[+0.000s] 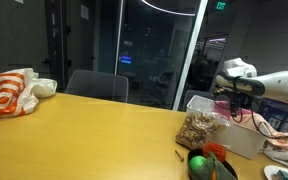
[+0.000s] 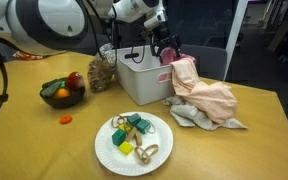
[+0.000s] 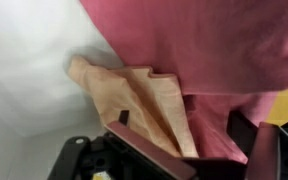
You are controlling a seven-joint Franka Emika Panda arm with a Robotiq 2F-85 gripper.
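Note:
My gripper is open above a white box (image 2: pixel 139 82), with dark red cloth (image 3: pixel 209 45) and peach cloth (image 3: pixel 134 95) close below it in the wrist view. Nothing is visibly held between the fingers. From the second exterior view, the gripper (image 2: pixel 166 46) hangs at the box's rim by the red cloth. The peach cloth (image 2: pixel 206 97) drapes over the box's side and spreads onto the table. Whether the fingertips touch either cloth is hard to tell.
A white plate (image 2: pixel 106 155) with several small coloured items stands in front of the box. Beside it are a dark bowl (image 2: pixel 64 97) of fruit and a clear bag (image 1: pixel 197 129) of brown pieces. Much of the table (image 1: pixel 89 135) is bare; an orange-and-white bag (image 1: pixel 19 92) lies far left.

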